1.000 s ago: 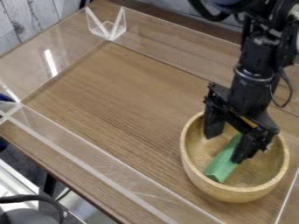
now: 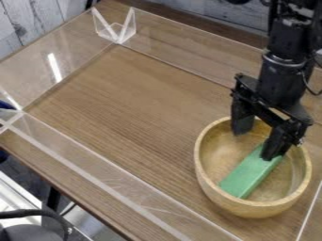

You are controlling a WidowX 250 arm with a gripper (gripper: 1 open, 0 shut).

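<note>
A tan round bowl (image 2: 214,188) sits at the lower right of the table, holding a green oblong object (image 2: 248,176) that lies slanted on its floor. My black gripper (image 2: 265,132) hangs above the bowl's back part, its fingers spread apart and open, above the upper end of the green object.
The wooden table (image 2: 113,113) is mostly clear to the left and centre. A white angular marking or object (image 2: 116,28) is at the top left. A black cable runs at the bottom left edge.
My gripper has risen slightly from lower over the bowl, showing more of the green object, which stays in the bowl.
</note>
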